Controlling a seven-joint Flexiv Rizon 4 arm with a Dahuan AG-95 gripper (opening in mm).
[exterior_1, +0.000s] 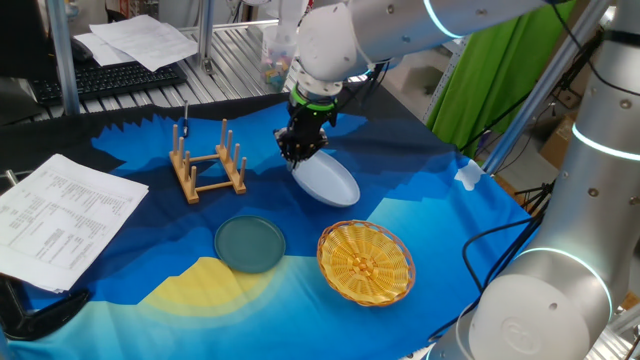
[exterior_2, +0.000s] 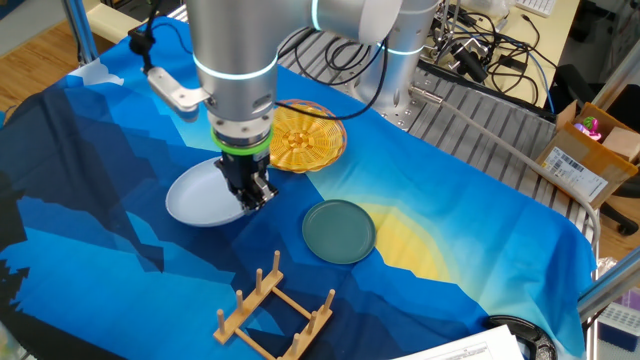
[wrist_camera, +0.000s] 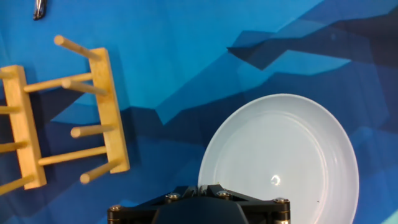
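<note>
A white plate (exterior_1: 327, 180) is at the far side of the cloth, tilted slightly in exterior view 1. My gripper (exterior_1: 293, 160) meets its rim on the side facing the rack, and its fingers look shut there. In the wrist view the plate (wrist_camera: 280, 162) fills the lower right, its left edge running to the gripper; the pinch itself is mostly hidden. Exterior view 2 has the gripper (exterior_2: 260, 195) at the right edge of the plate (exterior_2: 200, 195). Whether the plate's underside touches the cloth is unclear.
Beside the plate stands a wooden peg rack (exterior_1: 208, 170), its pegs upright and empty. A dark green plate (exterior_1: 250, 244) and a woven basket (exterior_1: 366, 263), both empty, lie nearer the front. Papers (exterior_1: 65, 220) cover the left side.
</note>
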